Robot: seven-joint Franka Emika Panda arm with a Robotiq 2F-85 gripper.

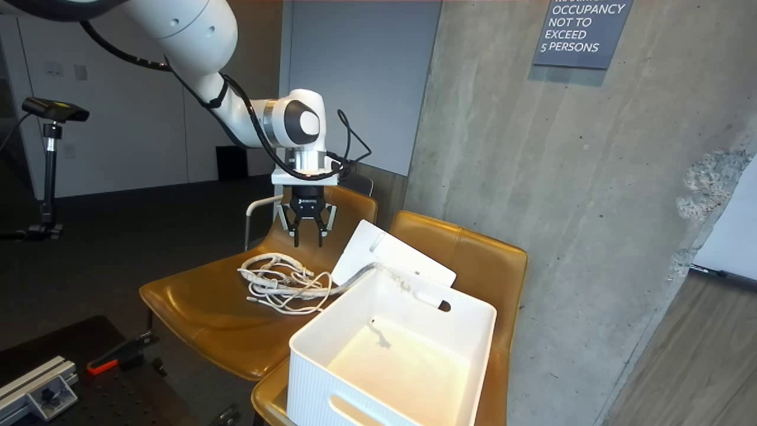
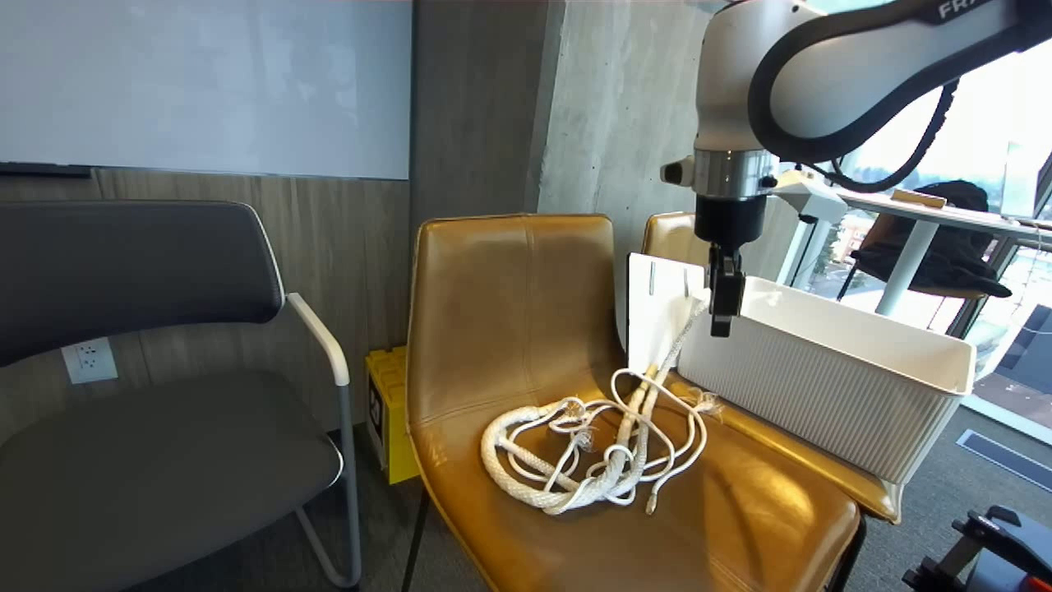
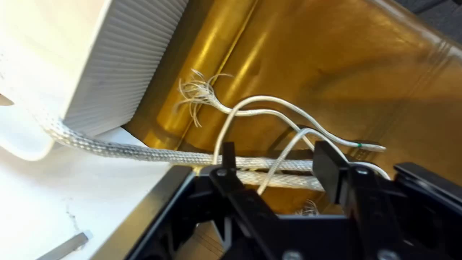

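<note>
A tangle of white rope (image 1: 284, 285) lies on the seat of the tan chair (image 1: 202, 302). One thick braided strand of the rope (image 3: 125, 151) runs over the rim of the white bin (image 1: 397, 341) and ends inside it. My gripper (image 1: 308, 241) hangs above the seat near the chair's backrest, fingers pointing down and parted. Nothing sits between the fingers; in the wrist view the rope strands pass below the gripper. In exterior view 2 the gripper (image 2: 722, 326) appears in front of the bin's left end, clear of the rope on the seat.
A white lid (image 1: 390, 255) leans behind the bin, against the second tan chair (image 1: 489, 259). A dark armchair (image 2: 148, 395) stands to the left in exterior view 2, with a yellow box (image 2: 392, 414) beside it. The front of the tan seat is bare.
</note>
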